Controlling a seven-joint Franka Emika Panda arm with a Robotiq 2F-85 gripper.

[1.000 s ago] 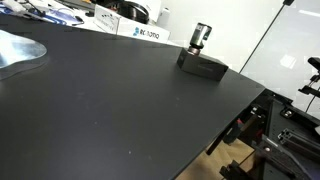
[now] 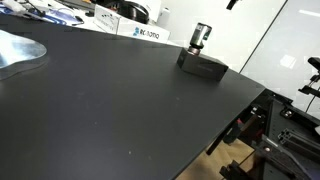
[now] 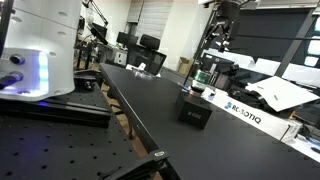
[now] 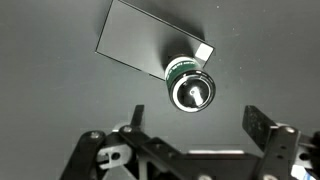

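Observation:
A small can or bottle (image 4: 190,90) with a silver top and a dark green-and-white side appears to stand upright on a black box (image 4: 147,38). Exterior view 1 has the silvery can (image 2: 200,36) rising above the box (image 2: 203,66), towards the far right of the table. My gripper is open above them, its fingers wide apart with nothing between. In the wrist view the can lies just ahead of the gap, nearer the middle than either finger. Exterior view 2 places the gripper (image 3: 218,43) well above the box (image 3: 193,111).
The dark table (image 2: 110,100) is bare over its wide middle. A white labelled box (image 3: 258,119) lies at the back edge. A pale curved object (image 2: 18,52) rests at the left. The table's right edge drops to the floor.
At the top of exterior view 1, the visible tip of my gripper has moved left, nearer to above the can. The can and box have not moved.

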